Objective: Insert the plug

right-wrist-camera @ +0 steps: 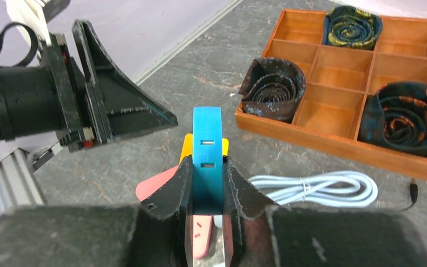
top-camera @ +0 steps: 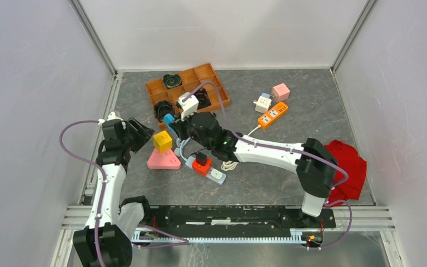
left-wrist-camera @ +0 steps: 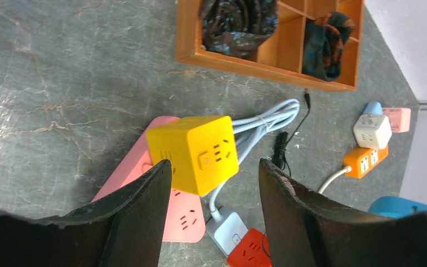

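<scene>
My right gripper [top-camera: 176, 123] holds a blue plug [right-wrist-camera: 207, 156] upright between its fingers, just above and right of the yellow cube adapter [top-camera: 162, 141], which sits on a pink triangular power strip [top-camera: 164, 159]. In the left wrist view the yellow cube [left-wrist-camera: 192, 154] shows slots on its side, and the blue plug [left-wrist-camera: 397, 204] enters at the right edge. My left gripper is open with nothing between its fingers, left of and above the yellow cube in the top view.
A wooden compartment tray [top-camera: 206, 74] stands at the back. A red adapter [top-camera: 201, 169], coiled cables, an orange strip [top-camera: 273, 114] and small adapters lie to the right. A red cloth [top-camera: 348, 167] is at the far right.
</scene>
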